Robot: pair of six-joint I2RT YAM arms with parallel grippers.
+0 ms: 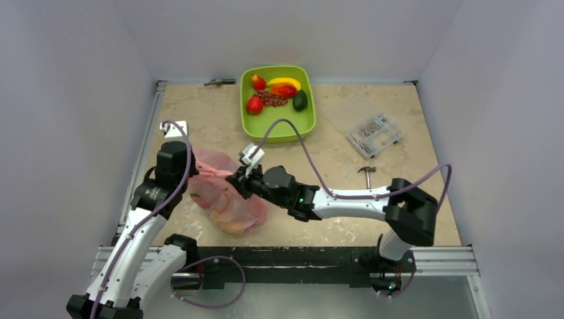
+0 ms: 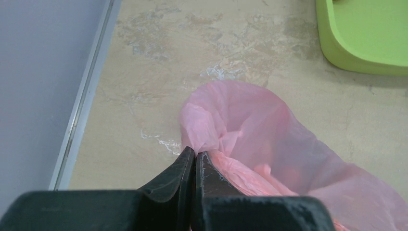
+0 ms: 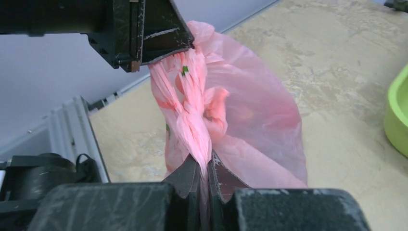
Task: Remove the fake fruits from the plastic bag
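Observation:
A pink translucent plastic bag (image 1: pixel 229 206) lies at the left of the table, with blurred fruit colours showing through its lower part. My left gripper is shut on the bag's upper edge. Opposite it, my right gripper is shut on a gathered fold of the bag, and the pink film is stretched taut between the two. The bag's mouth is bunched, so its inside is mostly hidden. Several fake fruits, among them a yellow banana (image 1: pixel 284 82) and a dark green avocado (image 1: pixel 300 101), lie in a green tray (image 1: pixel 278 135).
A clear parts box (image 1: pixel 374 135) sits on the right, a small hammer (image 1: pixel 367 171) below it. A dark tool (image 1: pixel 219 82) lies by the back edge. Bare table (image 1: pixel 319 232) stretches along the front right.

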